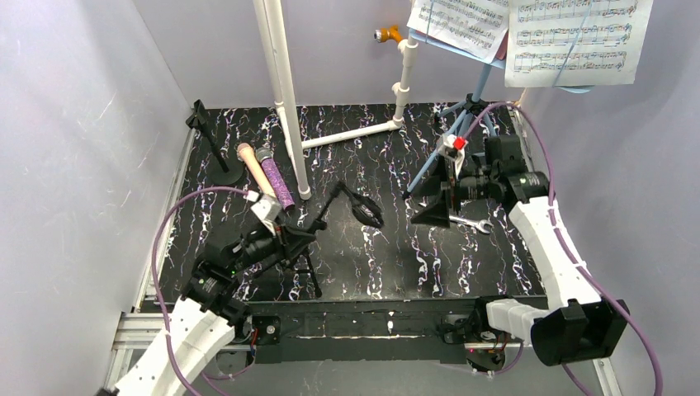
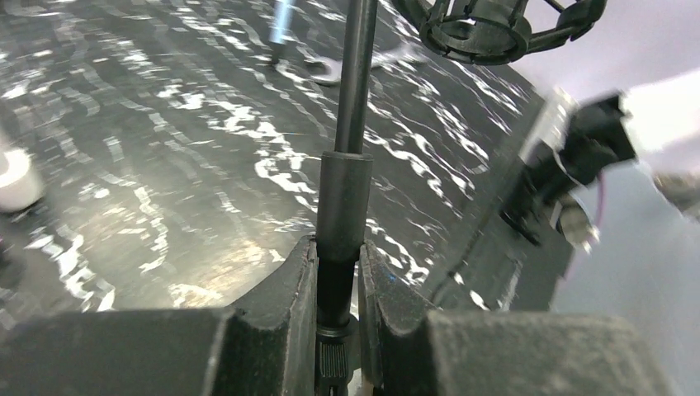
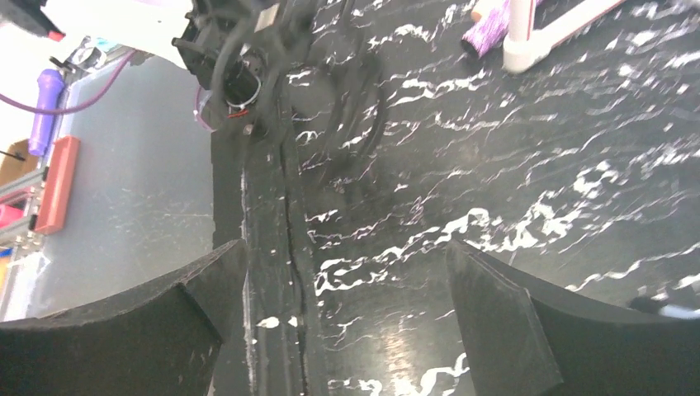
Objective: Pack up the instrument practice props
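A black stand (image 1: pixel 366 210) with a ring-like head leans to the right over the floor, one of its legs showing below my left gripper (image 1: pixel 304 238). In the left wrist view, the fingers (image 2: pixel 299 330) are shut on the stand's black pole (image 2: pixel 345 198), and its ring holder (image 2: pixel 479 35) sits at the upper right. The stand is blurred in the right wrist view. Across from it, my right gripper (image 1: pixel 432 205) is open and empty, its two fingers (image 3: pixel 503 313) wide apart. Lying at the left are a beige microphone (image 1: pixel 257 169) and a glittery purple microphone (image 1: pixel 277 183).
Another black stand (image 1: pixel 218 157) stands at the back left. White pipes (image 1: pixel 351 134) rise behind the middle. A blue tripod music stand (image 1: pixel 450 144) bears sheet music (image 1: pixel 578 45) at the back right. A wrench (image 1: pixel 481 224) lies beside my right gripper. Front-centre floor is bare.
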